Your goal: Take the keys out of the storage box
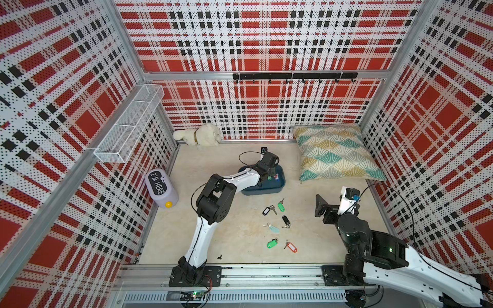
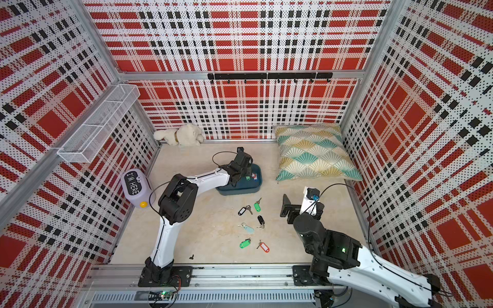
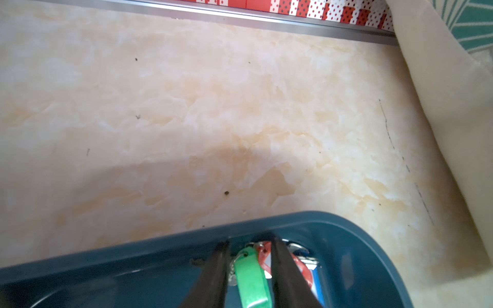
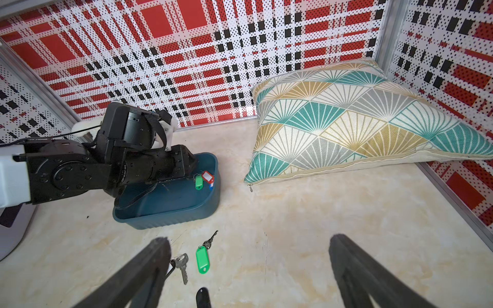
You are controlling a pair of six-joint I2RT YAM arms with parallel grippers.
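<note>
A dark teal storage box (image 4: 164, 215) holds a green key tag (image 3: 251, 279) and a red tag (image 3: 303, 272), with metal keys and a blue piece, in its right corner. My left gripper is over that corner, its blurred fingers either side of the green tag; whether it grips is unclear. Outside the box lie several tagged keys, among them a green one (image 1: 281, 206) and a red one (image 1: 291, 247). My right gripper stands open above the table at the right, with nothing between its fingers.
A patterned pillow (image 1: 336, 151) sits right of the box, a white plush dog (image 1: 205, 135) at the back left, a lilac bin (image 1: 159, 187) at the left. A wire basket (image 1: 128, 123) hangs on the left wall. The front right table is fairly clear.
</note>
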